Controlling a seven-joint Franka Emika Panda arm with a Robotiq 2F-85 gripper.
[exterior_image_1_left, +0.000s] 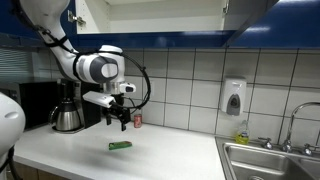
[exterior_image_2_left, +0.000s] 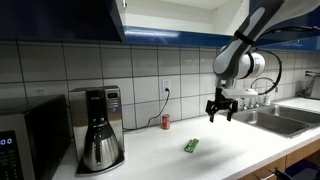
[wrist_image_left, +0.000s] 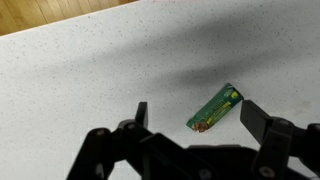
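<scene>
A small green packet (exterior_image_1_left: 120, 145) lies flat on the white counter (exterior_image_1_left: 165, 160). In the wrist view the same green packet (wrist_image_left: 215, 108) shows between my two black fingers, slanting, well below them. My gripper (exterior_image_1_left: 124, 124) hangs above the counter over the packet, pointing down. It stands open with nothing between its fingers. In the second exterior view the gripper (exterior_image_2_left: 219, 116) is up in the air to the right of the packet (exterior_image_2_left: 191, 145).
Against the back wall stand a coffee maker with a steel jug (exterior_image_2_left: 101, 145) and a red can (exterior_image_1_left: 138, 118). A microwave (exterior_image_2_left: 31, 125) is at the far left of the second exterior view. The sink (exterior_image_1_left: 270, 162) lies to the right. Around the packet the counter is clear.
</scene>
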